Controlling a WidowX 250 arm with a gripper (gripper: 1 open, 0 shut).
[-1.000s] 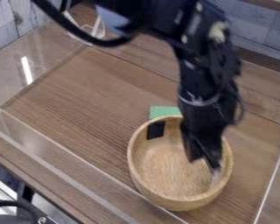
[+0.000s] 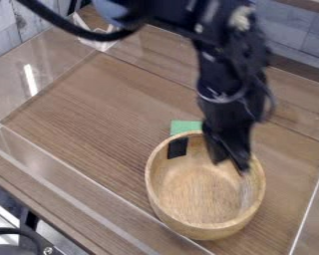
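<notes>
A round light wooden bowl (image 2: 189, 214) sits at the lower centre, with a small black object (image 2: 177, 146) at its back-left rim. Behind it lies a green item (image 2: 185, 127), partly hidden. My dark arm reaches down from the top, and my gripper (image 2: 231, 149) hangs blurred over the bowl's back-right part. Its fingertips are too blurred to show anything held; it looks shut.
The wooden table (image 2: 76, 120) is clear on the left and at the right edge. A pale backboard stands at the back right, and cables lie at the bottom-left corner.
Over the last second my gripper moved from the bowl's right up and slightly left to over the bowl's back-right.
</notes>
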